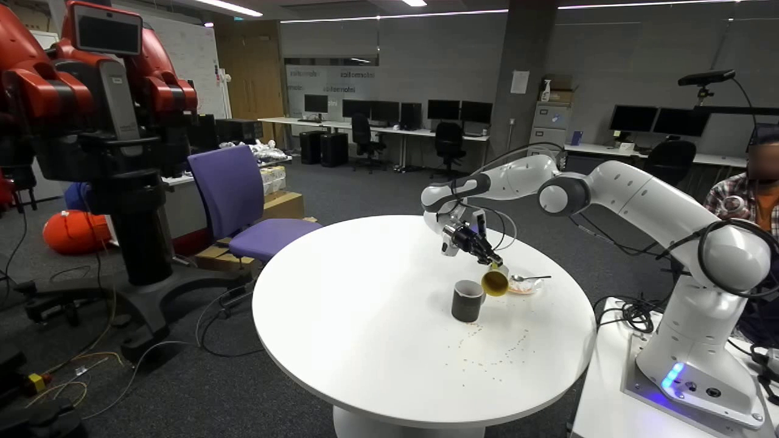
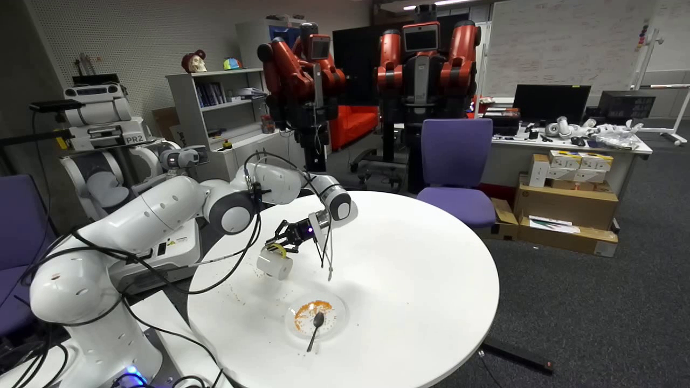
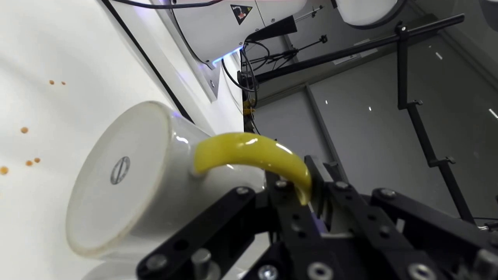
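My gripper (image 1: 493, 261) is shut on the yellow handle (image 3: 252, 150) of a white mug. In exterior view 1 the mug's yellow inside (image 1: 496, 284) faces the camera, so it is tipped well over on its side. The wrist view shows its round white base (image 3: 119, 179) towards the camera. Close on its left in exterior view 1 stands a dark grey mug (image 1: 467, 302), upright on the round white table (image 1: 350, 306); whether the two touch I cannot tell. Exterior view 2 shows the held white mug (image 2: 274, 264) but not the dark one.
A clear plate (image 2: 343, 314) with orange bits and a spoon (image 2: 315, 331) lies near the held mug. Small orange crumbs (image 1: 504, 362) are scattered in front of the dark mug. The table's left side is free. A purple chair (image 1: 230, 193) stands beyond the edge.
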